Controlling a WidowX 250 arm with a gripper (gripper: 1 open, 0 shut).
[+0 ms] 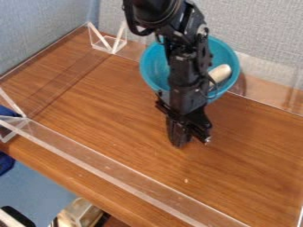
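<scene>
My black gripper (187, 135) hangs low over the wooden table (119, 142), in front of a teal bowl (154, 64) at the back. Its fingers look close together; whether anything is between them is hard to see. A pale cylindrical object (219, 73) rests in the bowl, partly behind the arm.
Clear acrylic brackets (106, 40) are at the back left and left edge. A clear rail runs along the front. The table's left and right parts are otherwise clear. Off the table at lower left are blue and beige items.
</scene>
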